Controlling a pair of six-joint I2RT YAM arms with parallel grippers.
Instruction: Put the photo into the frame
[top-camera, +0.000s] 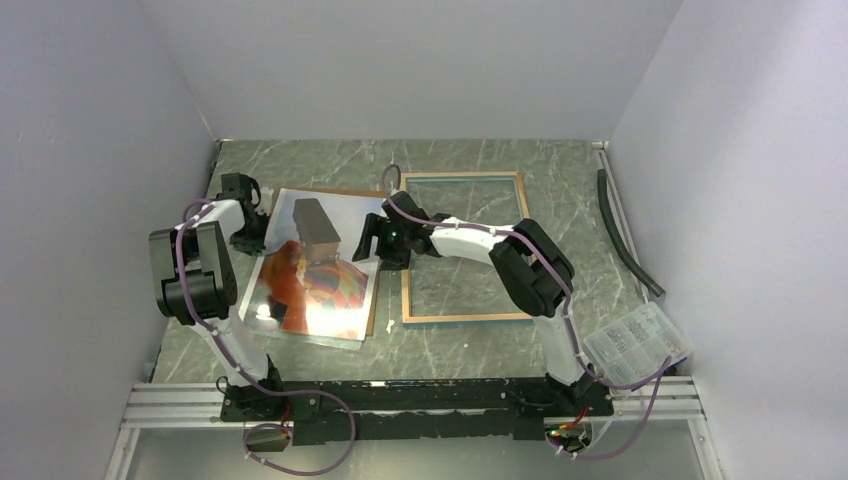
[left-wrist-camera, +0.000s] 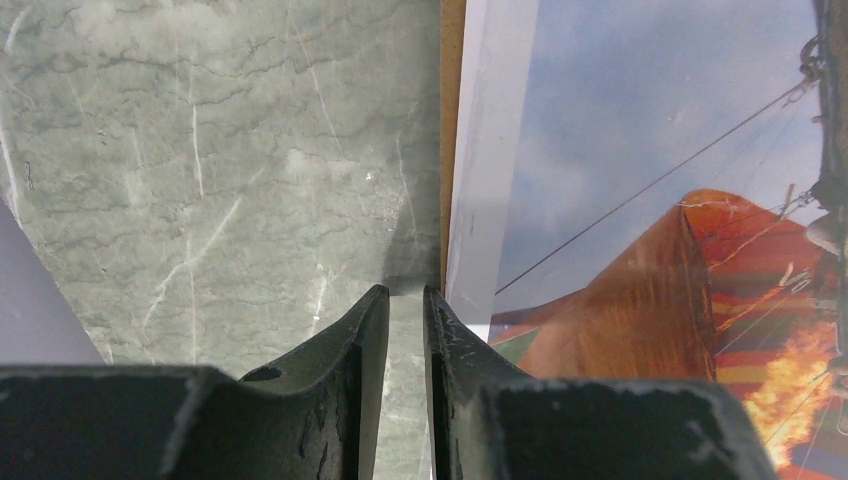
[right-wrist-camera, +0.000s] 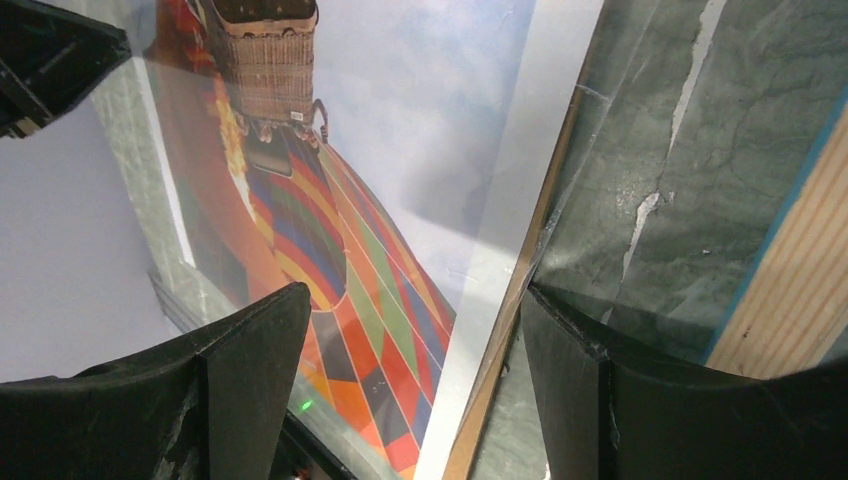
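The photo (top-camera: 300, 285), a hot-air balloon picture with white borders, lies flat on a brown backing board (top-camera: 371, 315), with clear sheeting showing along its edges. To its right is the light wooden frame (top-camera: 463, 319), partly covered by my right arm. My left gripper is shut to a narrow gap beside the stack's left edge; table shows in the gap and nothing is visible between the fingertips. At the opposite edge, my right gripper is open, one finger over the photo and the other beyond the board's edge.
Bare table fills the frame's inside. A transparent printed sheet (top-camera: 638, 345) lies at the front right, and a dark strip (top-camera: 625, 235) runs along the right wall. Bare marble table (top-camera: 565, 205) shows right of the frame.
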